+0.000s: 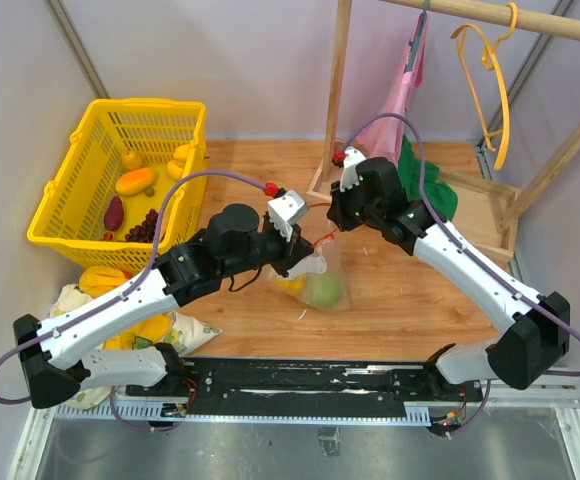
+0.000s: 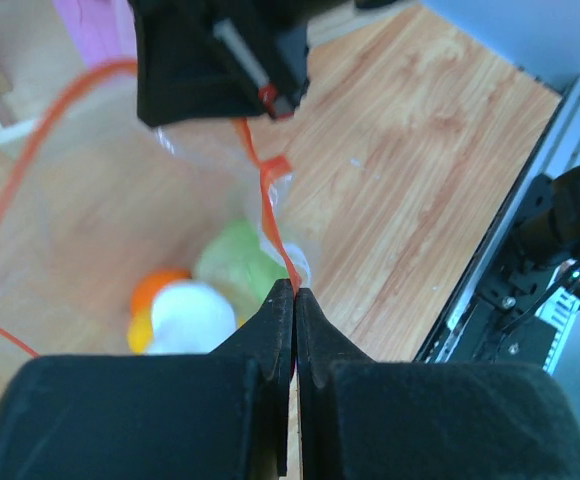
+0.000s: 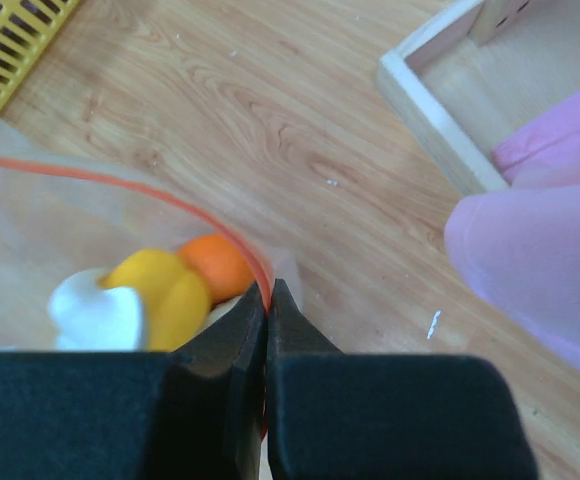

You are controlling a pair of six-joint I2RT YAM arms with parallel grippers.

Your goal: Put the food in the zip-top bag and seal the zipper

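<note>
A clear zip-top bag (image 1: 320, 290) with an orange zipper strip hangs from my grippers above the wooden table, holding green, yellow, orange and white food items (image 2: 240, 250). My left gripper is shut on the bag's orange-edged rim at the front. My right gripper is also shut on the zipper edge, farther back and to the right in the top view, with the strip running between its fingertips. The bag's top gapes between them.
A yellow basket (image 1: 55, 230) of toy produce is at the left, with more items below it. A wooden rack (image 1: 332, 100) with hangers and pink and green cloths stands back right. The front right table is clear.
</note>
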